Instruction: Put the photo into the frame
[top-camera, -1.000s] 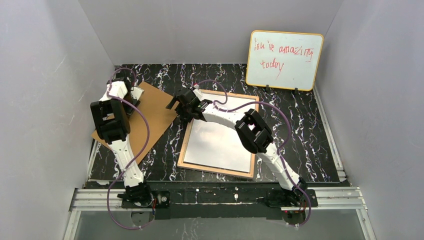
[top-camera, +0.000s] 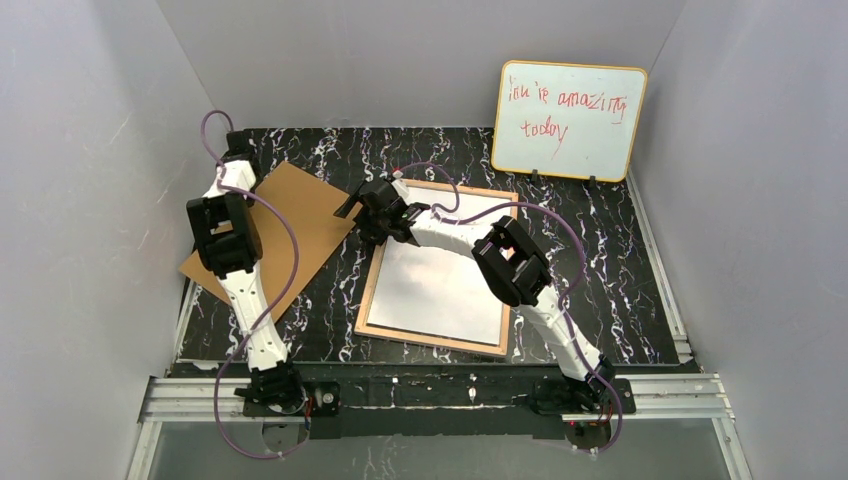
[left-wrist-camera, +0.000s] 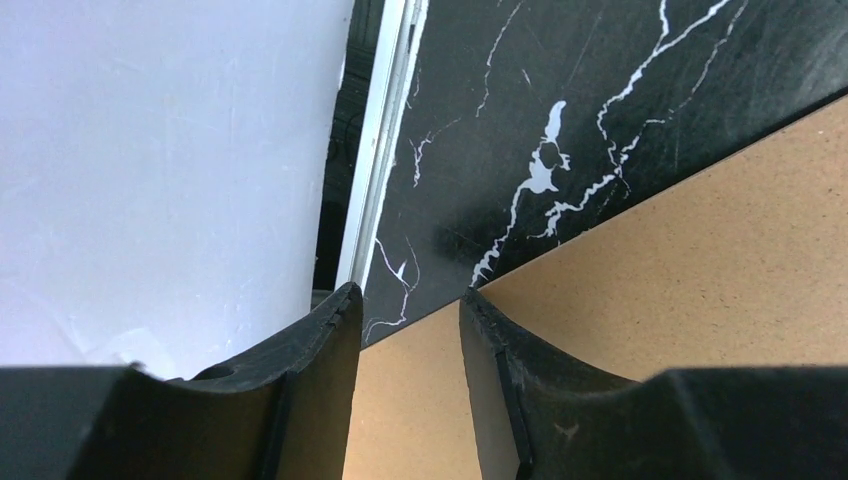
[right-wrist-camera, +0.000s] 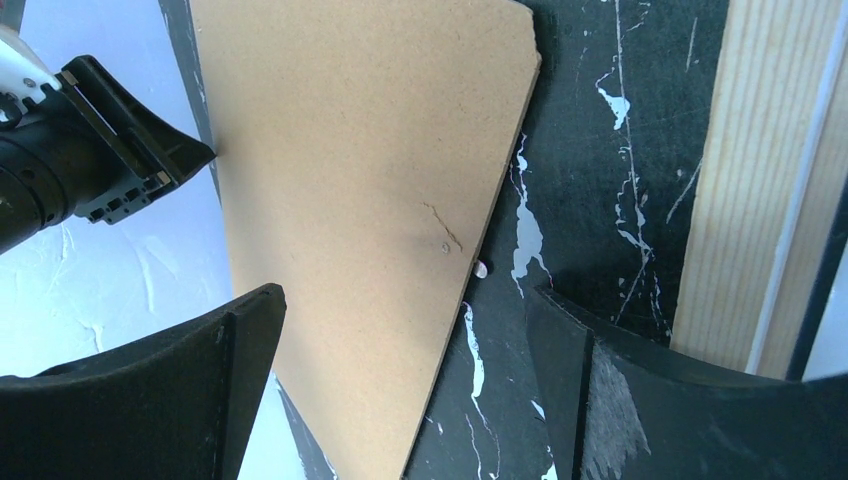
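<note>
A brown board (top-camera: 305, 230) lies at the left, reaching under my left gripper, which is at its far-left edge; in the left wrist view its fingers stand a little apart over that edge, and what is between them does not show clearly. My right gripper is open at the board's right corner, beside the wooden frame (right-wrist-camera: 750, 170). The frame, with a white panel (top-camera: 430, 290) inside, lies in the middle of the table. I see no photo picture clearly.
A whiteboard (top-camera: 568, 110) with red writing stands at the back right. Grey walls enclose the black marble table (top-camera: 610, 290), which has free room at the right.
My left gripper has moved toward the back-left and turned from pointing over the board to its edge. The right arm stays almost still.
</note>
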